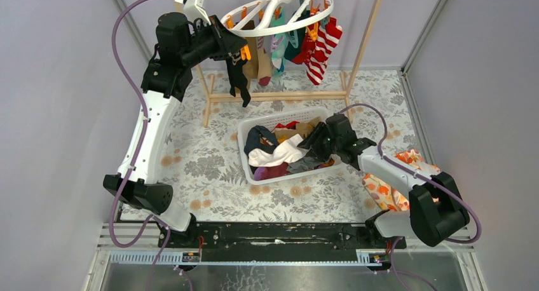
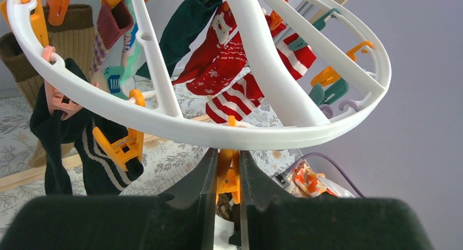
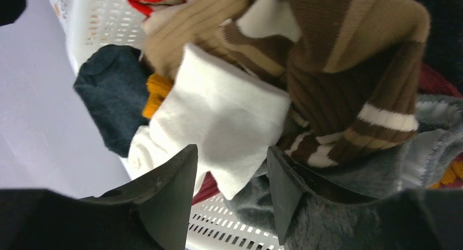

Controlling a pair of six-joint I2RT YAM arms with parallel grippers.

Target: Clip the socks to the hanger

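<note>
A white round hanger (image 1: 279,30) hangs at the top, its clips carrying several socks. In the left wrist view an orange clip (image 2: 229,179) dangles from the hanger's rim (image 2: 210,134), and my left gripper is shut on it. No sock shows in that clip. My right gripper points down into the basket (image 1: 243,152), fingers parted, over a white sock (image 3: 232,111). Nothing is gripped between its fingers. Brown striped socks (image 3: 360,70) and a grey sock (image 3: 256,201) lie beside and under the white one.
A dark sock (image 2: 112,146) hangs left of the held clip. Wooden stand legs (image 1: 359,49) flank the hanger. An orange patterned cloth (image 1: 407,176) lies at the right. Patterned floor in front of the basket is clear.
</note>
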